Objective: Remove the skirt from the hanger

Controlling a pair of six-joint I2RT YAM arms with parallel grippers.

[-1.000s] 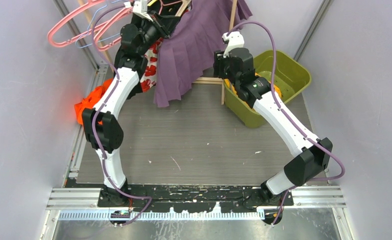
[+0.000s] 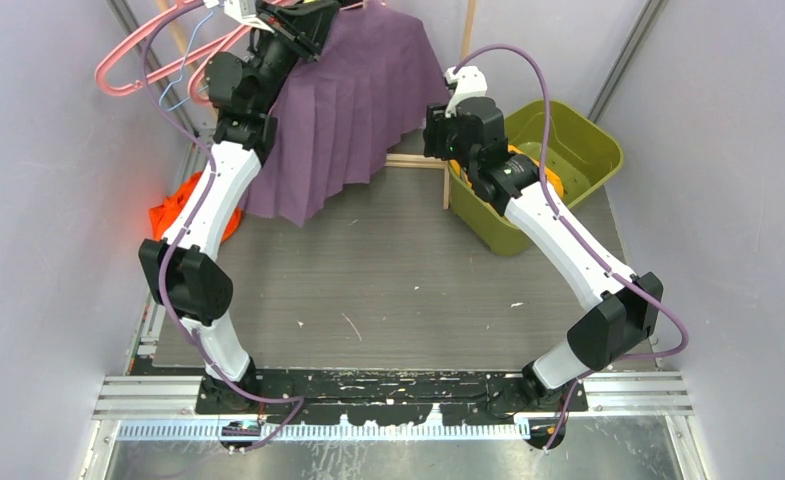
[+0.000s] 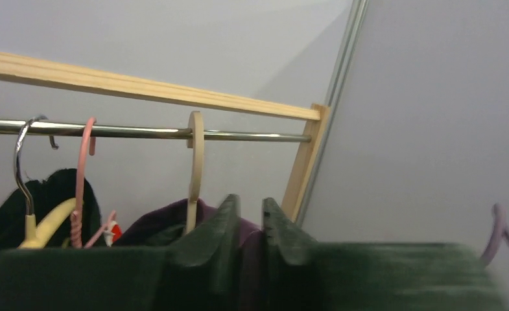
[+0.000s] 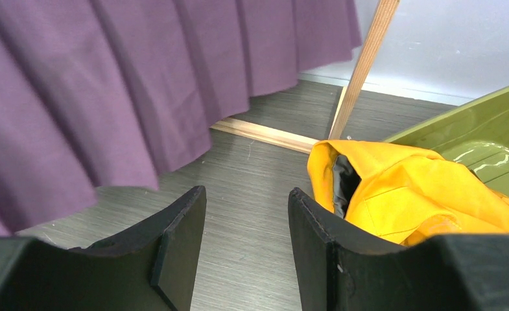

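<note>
The purple pleated skirt [image 2: 353,110] hangs from the rack, its upper edge cut off in the top view. In the left wrist view, a wooden hanger [image 3: 196,165] hooks over the metal rail, with purple cloth [image 3: 167,217] around its lower end. My left gripper is at the skirt's upper part, its blurred fingertips a narrow gap apart. Purple cloth shows low in that gap; whether it is gripped or lies behind cannot be told. My right gripper stands open and empty, to the right of the skirt's hem [image 4: 128,184].
A green bin [image 2: 578,150] holding yellow cloth [image 4: 414,188] stands at the right, beneath my right arm. Pink hangers [image 2: 118,75] and a dark garment [image 3: 50,194] hang at the left. Orange cloth [image 2: 173,208] lies by the left wall. The middle of the floor is clear.
My left gripper has moved left and up in the top view. The skirt has shifted left with it, now covering the red-and-white floral garment. My right arm has hardly moved.
</note>
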